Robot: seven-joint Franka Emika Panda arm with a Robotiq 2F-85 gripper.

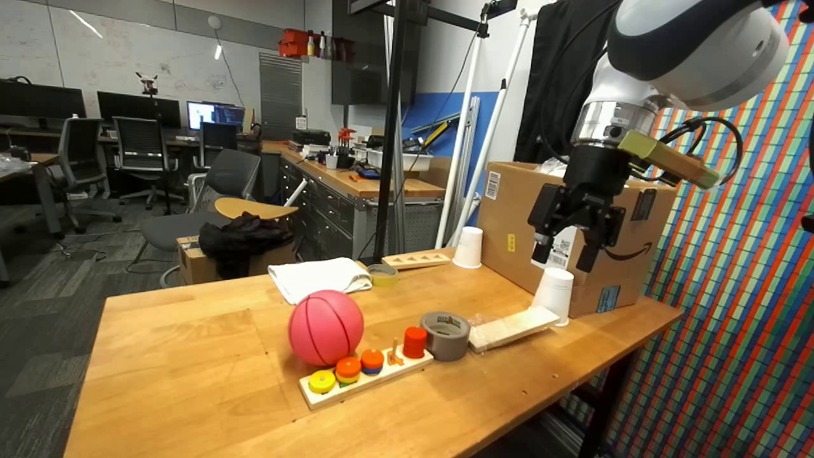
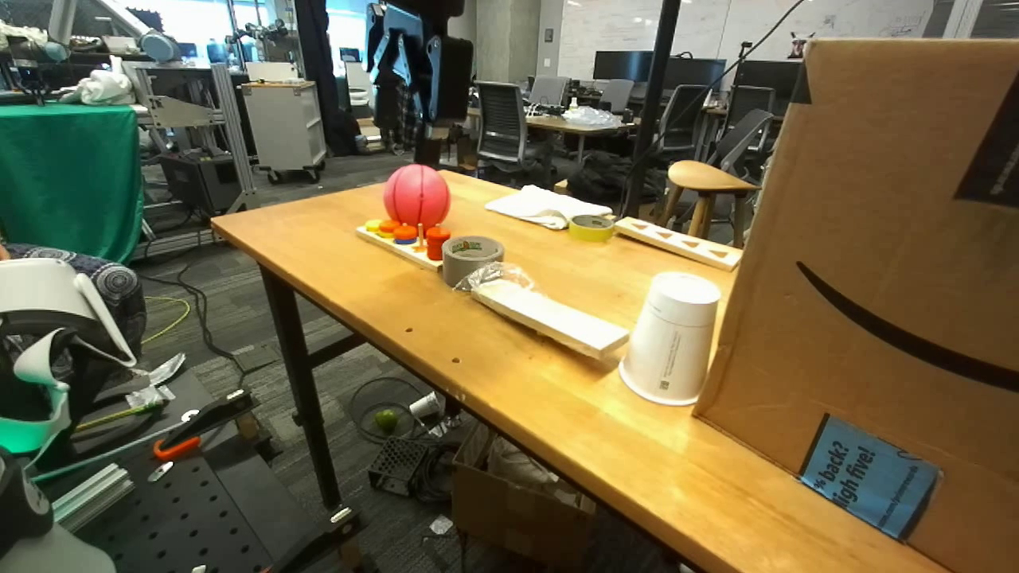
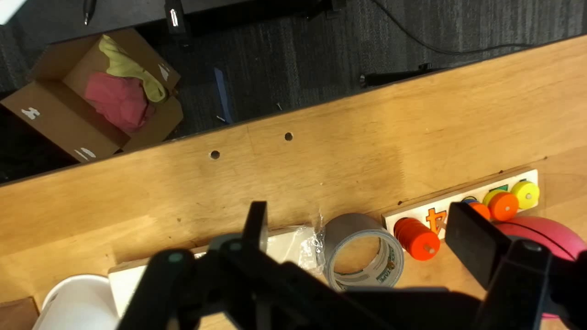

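Note:
My gripper (image 1: 565, 258) hangs open above the table, its fingers wide apart with nothing between them. In the wrist view a finger (image 3: 256, 222) shows on each side of the grey tape roll (image 3: 336, 247), which lies well below. Beside that roll stands a wooden counting board (image 1: 366, 381) with yellow, orange and red rings, its tallest red stack (image 1: 414, 342) at the end near the tape. A pink ball (image 1: 325, 328) rests behind the board. To the tape's other side is a pale wooden block (image 2: 549, 315) with clear wrap, leaning toward a white cup (image 2: 671, 334).
A large cardboard box (image 1: 515, 229) closes off the table's right end, with a second white cup (image 1: 469, 247) near it. A white cloth (image 1: 320, 276), a yellow-green tape roll (image 2: 591, 228) and a slotted wooden board (image 2: 678, 243) lie at the back. The front strip is clear.

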